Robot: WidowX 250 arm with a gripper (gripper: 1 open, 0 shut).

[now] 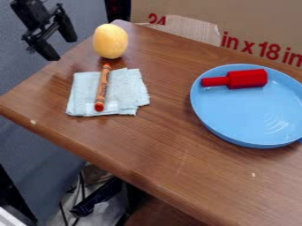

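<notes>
My black gripper hangs at the top left, off the table's edge and left of a yellow egg-shaped object; whether its fingers are open is hard to tell. An orange stick, like a crayon, lies on a folded pale cloth. On the right, a red rolling-pin-like toy lies on a blue plate.
The wooden table is clear in the middle and front. A cardboard box stands along the back. Beyond the table's left edge are the floor and some dark cables.
</notes>
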